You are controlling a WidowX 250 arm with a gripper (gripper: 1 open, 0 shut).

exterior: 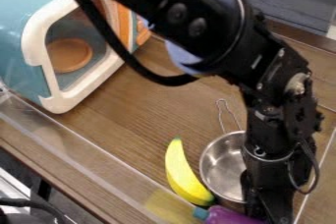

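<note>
My gripper (pixel 269 208) points down at the lower right, over the right side of a small steel pot (pixel 225 161) with a wire handle. Its fingertips are dark and partly cut off or hidden, so what lies between them is unclear. A yellow banana (pixel 184 174) lies left of the pot, and a purple eggplant (pixel 230 217) sits below the pot at the bottom edge, partly out of frame.
A teal and white toy oven (pixel 39 56) with an orange disc inside stands at the upper left. The wooden floor (pixel 125 120) between it and the pot is clear. Transparent walls border the area.
</note>
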